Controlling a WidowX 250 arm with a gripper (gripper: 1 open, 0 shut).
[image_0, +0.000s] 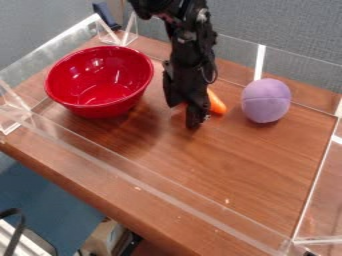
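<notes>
The black arm comes down from the top centre, its gripper (187, 103) low over the wooden table at an orange carrot-like object (215, 104), which is partly hidden behind it. Whether the fingers are shut on it cannot be told. To the left sits a red bowl (100, 75), apparently empty. A purple ball-like object (265, 100) lies to the right of the gripper.
Clear plastic walls edge the wooden tabletop (201, 190). The front and right of the table are free. A grey padded wall stands behind, and cables and a box sit below at the lower left.
</notes>
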